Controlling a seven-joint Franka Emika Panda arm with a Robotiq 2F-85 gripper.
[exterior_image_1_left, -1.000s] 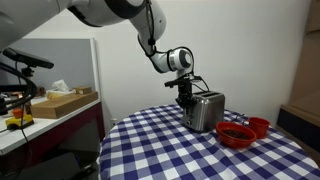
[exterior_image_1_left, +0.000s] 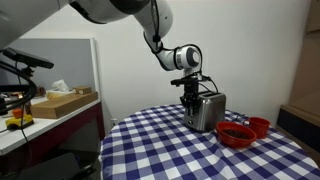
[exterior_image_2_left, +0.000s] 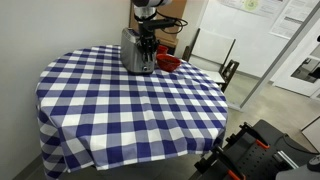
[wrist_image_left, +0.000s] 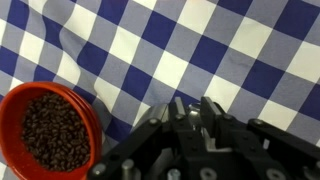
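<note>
A silver toaster (exterior_image_1_left: 208, 113) stands on the blue-and-white checked cloth (exterior_image_1_left: 150, 150). My gripper (exterior_image_1_left: 190, 98) points down at its near side, close to the lever end; whether they touch cannot be told. In the second exterior view the toaster (exterior_image_2_left: 131, 54) is partly hidden behind the gripper (exterior_image_2_left: 150, 58). My gripper shows dark at the bottom of the wrist view, open, with no object clearly held.
A red bowl of dark beans (wrist_image_left: 45, 130) sits close beside the toaster. Behind it is a red cup (exterior_image_1_left: 259, 127). The cloth's front half is clear. A side table (exterior_image_1_left: 50, 122) with boxes stands at the left.
Over the last second my gripper has shifted slightly to the right along the toaster. The toaster, bowl and cup have not visibly moved.
</note>
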